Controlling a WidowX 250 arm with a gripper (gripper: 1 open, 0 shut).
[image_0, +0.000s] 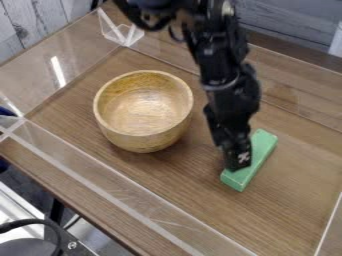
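My black gripper (229, 142) reaches down from the top centre and stands open, its fingertips low over the table, just above and left of a green rectangular block (249, 162). Whether the fingers touch the block is hard to tell. The block lies diagonally on the brown wooden table (147, 205), right of centre.
A large round wooden bowl (140, 108) sits left of the gripper. A small clear plastic item (122, 30) is at the top left. The table's front and right parts are clear; a dark hose-like object (34, 240) is at the lower left corner.
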